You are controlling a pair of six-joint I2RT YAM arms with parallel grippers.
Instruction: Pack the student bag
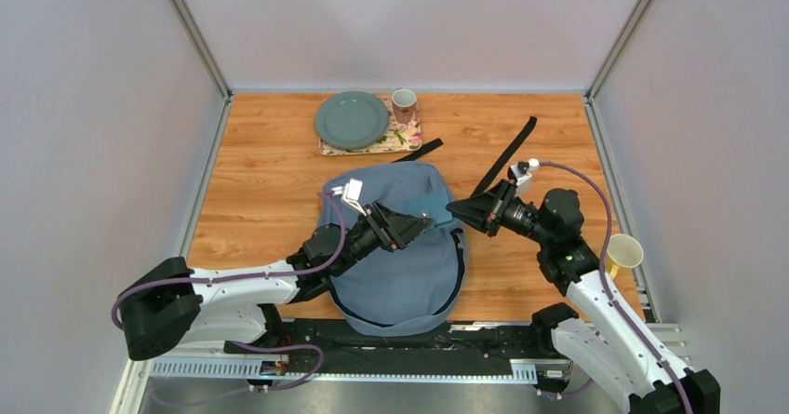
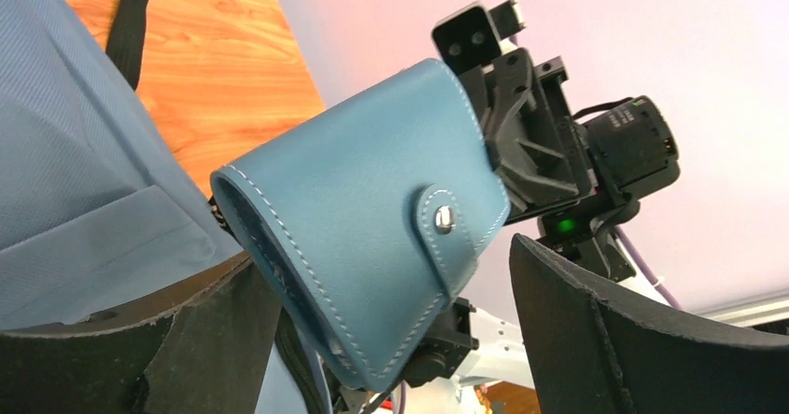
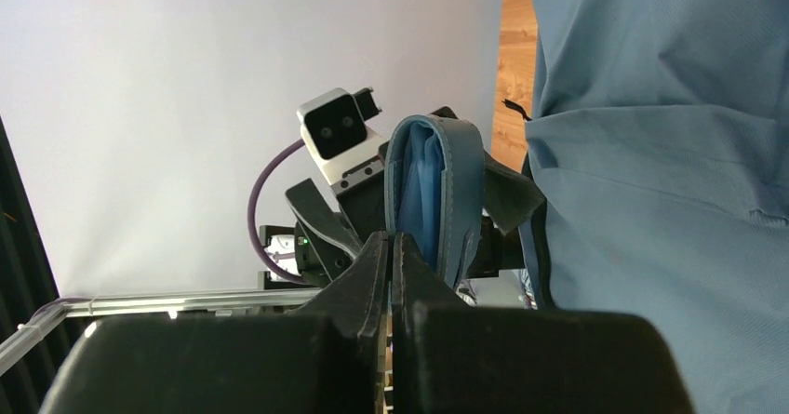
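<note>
A blue leather-like case (image 2: pixel 372 181) with a snap strap hangs above the blue-grey bag (image 1: pixel 395 279). My right gripper (image 1: pixel 452 208) is shut on one end of it; in the right wrist view the case (image 3: pixel 461 191) stands at the closed fingertips. Coming from the left, my left gripper (image 1: pixel 416 232) is part open, its fingers (image 2: pixel 200 349) towards the case's other end. In the left wrist view the case spans the gap between them, and whether either finger touches it I cannot tell.
A grey-green plate (image 1: pixel 352 120) and a patterned cup (image 1: pixel 404 107) stand on a floral tray (image 1: pixel 402 140) at the back. A yellow mug (image 1: pixel 623 251) sits at the right edge, close to my right arm. Black straps (image 1: pixel 507 153) reach beyond the bag.
</note>
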